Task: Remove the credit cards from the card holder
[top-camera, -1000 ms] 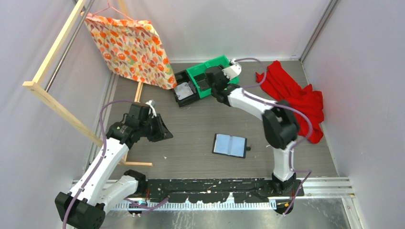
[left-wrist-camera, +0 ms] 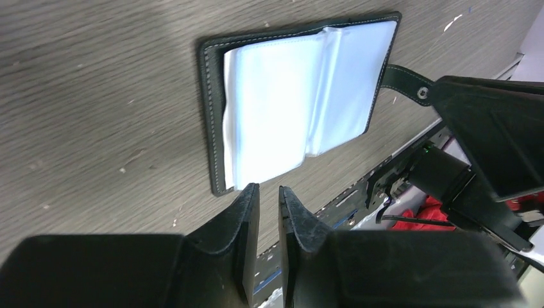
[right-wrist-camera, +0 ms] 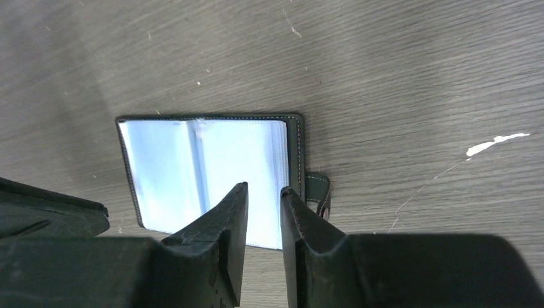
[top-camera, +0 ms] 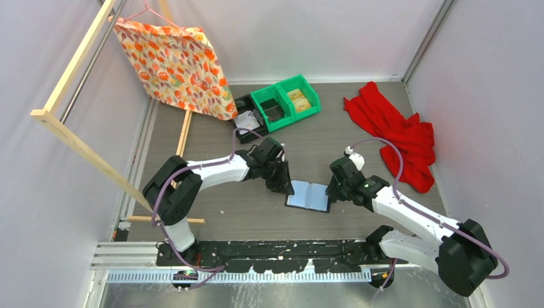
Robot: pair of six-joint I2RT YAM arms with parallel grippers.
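The card holder (top-camera: 308,195) lies spread flat on the table, its dark cover edged with stitching and its clear, pale-blue sleeves facing up. In the left wrist view its sleeves (left-wrist-camera: 276,106) are ahead of my left gripper, which is part open with an empty gap. From the other side, my right gripper stands part open over the holder's edge by the strap (right-wrist-camera: 317,189), nothing between its fingers. The sleeves (right-wrist-camera: 237,167) look pale and glossy; I cannot tell how many cards sit inside.
At the back stand a green two-part bin (top-camera: 278,90) and a black bin (top-camera: 242,136), with yellowish cards (top-camera: 299,99) in the green one. A red cloth (top-camera: 398,138) lies at right. A wooden rack (top-camera: 80,144) with a patterned cloth (top-camera: 173,67) occupies the left.
My right arm has come away from the green bin to the holder's right edge. The left arm has moved right to its left edge. The holder has stayed put.
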